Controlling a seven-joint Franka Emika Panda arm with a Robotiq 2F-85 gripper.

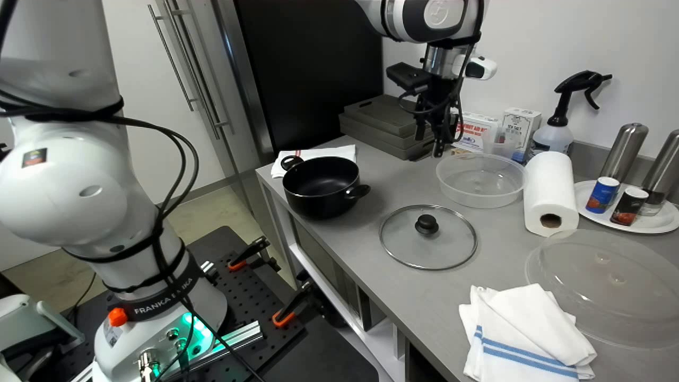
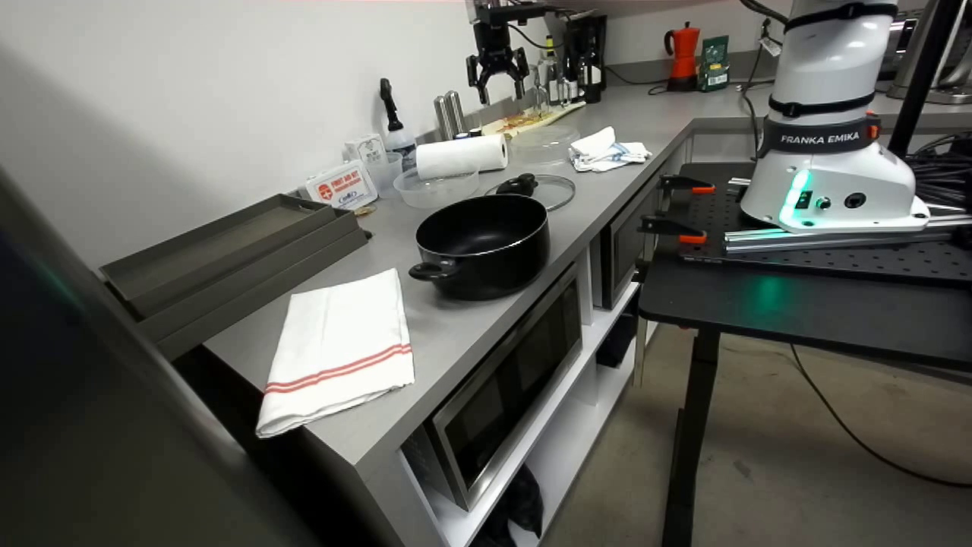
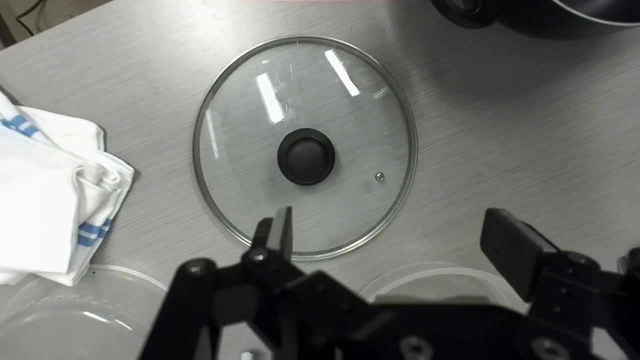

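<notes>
My gripper is open and empty, raised above the counter. In exterior view 1 the gripper (image 1: 429,145) hangs high toward the back, in front of the grey trays. Below it in the wrist view lies a glass lid (image 3: 354,210) with a metal rim and a round black knob (image 3: 306,157), apart from the fingers. The lid (image 1: 407,245) rests flat on the counter beside an uncovered black pot (image 1: 321,191) with two handles. A clear plastic bowl (image 1: 480,191) sits behind the lid, partly covered by the fingers in the wrist view.
A blue-striped towel (image 1: 522,324) and a clear plastic cover (image 1: 611,299) occupy the near right. Paper towel roll (image 1: 550,184), spray bottle (image 1: 552,133) and white plate (image 1: 659,219) line the wall. Stacked grey trays (image 1: 375,130) stand at the back; a red-striped towel (image 2: 337,328) lies at the counter's end.
</notes>
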